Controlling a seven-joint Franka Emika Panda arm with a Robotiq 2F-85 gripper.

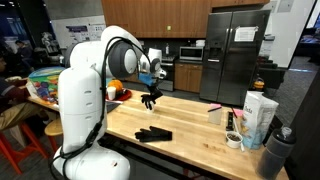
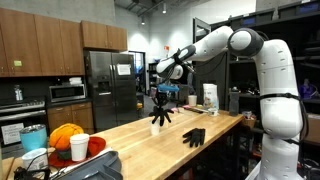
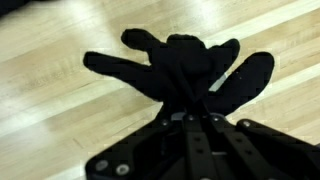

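A black glove [image 3: 180, 65] hangs from my gripper, which is shut on it; in the wrist view its fingers spread out over the wooden table. Exterior view 1 shows this held glove [image 1: 150, 100] above roughly the middle of the table. A second black glove [image 1: 154, 134] lies flat nearer the front, with part of a dark shape also at the wrist view's upper left. Just below the held glove stands a small white cup [image 2: 155, 128]; I cannot tell whether they touch.
At the table's right stand a bag [image 1: 258, 118], a dark canister [image 1: 275, 152] and a small container of utensils [image 1: 234, 132]. A red tray [image 2: 85, 150] with an orange item and white cups sits at the other end. The table's middle [image 1: 200, 130] is mostly clear.
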